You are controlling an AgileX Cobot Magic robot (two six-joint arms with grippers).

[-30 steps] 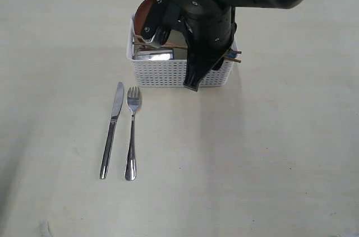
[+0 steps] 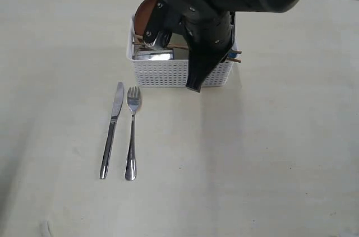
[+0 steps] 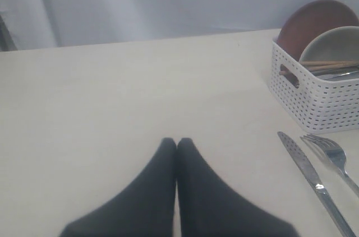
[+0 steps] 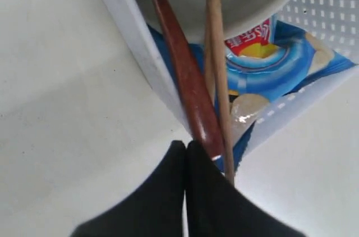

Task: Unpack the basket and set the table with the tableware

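Note:
The white basket (image 2: 160,73) stands at the back centre in the top view, with my right arm over it. My right gripper is shut, nothing between its fingers. Just beyond its tips in the right wrist view are a dark red handle (image 4: 193,94) and thin wooden chopsticks (image 4: 220,74), lying across the basket. A pale bowl (image 4: 247,1) and a brown dish (image 2: 146,17) stand in the basket. On the table lie a knife (image 2: 112,128) and a fork (image 2: 132,136), side by side. Away from everything, my left gripper is shut and empty.
A blue packet (image 4: 275,74) is in the basket below the chopsticks. The near rim (image 4: 140,35) of the basket runs beside the red handle. Wide clear table (image 2: 263,147) lies to the right and front, and more at the left.
The left arm has not moved.

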